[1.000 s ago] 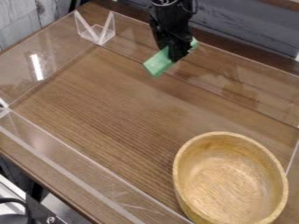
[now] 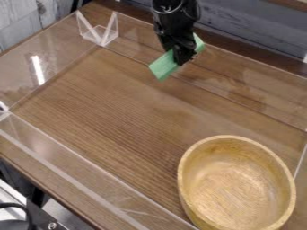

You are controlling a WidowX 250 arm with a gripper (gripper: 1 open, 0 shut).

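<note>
My black gripper [image 2: 181,47] hangs at the top centre of the camera view, shut on a green object [image 2: 164,65] that tilts down to the lower left over the wooden table [image 2: 108,126]. Part of the green object shows behind the fingers, on their right side.
A large yellow-tan oval bowl [image 2: 235,184] stands at the lower right. A clear angular holder [image 2: 99,27] is at the back left. The middle and left of the table are clear. A dark cable lies at the lower left corner.
The gripper and green object have shifted only very slightly; the bowl and holder are unmoved.
</note>
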